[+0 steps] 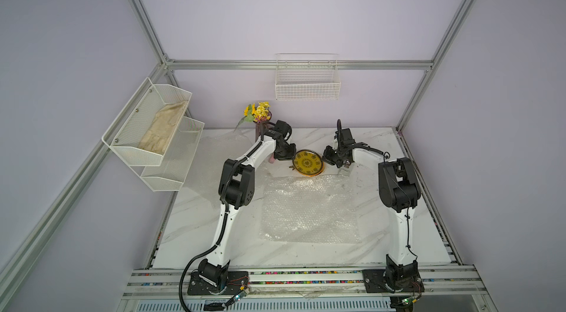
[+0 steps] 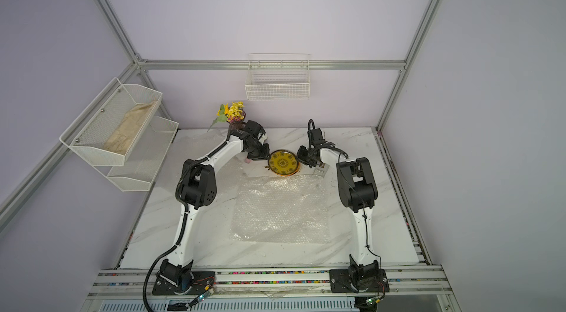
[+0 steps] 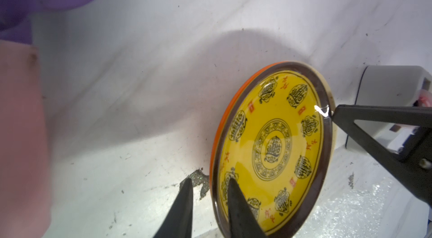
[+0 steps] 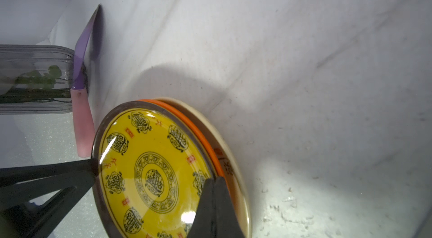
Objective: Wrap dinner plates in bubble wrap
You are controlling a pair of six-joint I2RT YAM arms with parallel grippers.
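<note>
A yellow plate with a dark rim tops a small stack; an orange edge and a cream dish show beneath it. My left gripper is at its left rim, my right gripper at its right rim. In the left wrist view the left fingers are close together with a narrow gap over the rim; whether they pinch it is unclear. The right fingers meet at the plate's edge, nothing visible between them. Bubble wrap lies flat in front of the stack.
Behind the left arm stands a vase of yellow flowers. A knife with purple blade and pink handle is left of the plates. Wire baskets hang on the back and left walls. Both table sides have free room.
</note>
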